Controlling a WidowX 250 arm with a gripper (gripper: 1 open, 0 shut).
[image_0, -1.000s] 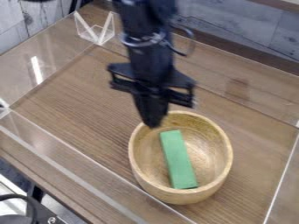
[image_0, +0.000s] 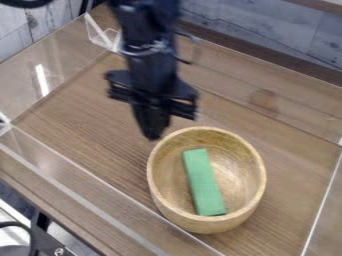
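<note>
My gripper (image_0: 152, 118) hangs from the dark arm above the wooden surface, just behind and left of a light wooden bowl (image_0: 245, 180). It is blurred and dark, so whether it is open or shut is unclear. A green rectangular block (image_0: 205, 182) lies inside the bowl.
The wooden surface (image_0: 74, 140) is clear to the left and to the right of the bowl. Grey marbled panels stand along the back at upper left and upper right. A dark cable shows at the lower left corner.
The arm and gripper have moved a little to the left, away from the bowl. The bowl and green block look essentially unchanged.
</note>
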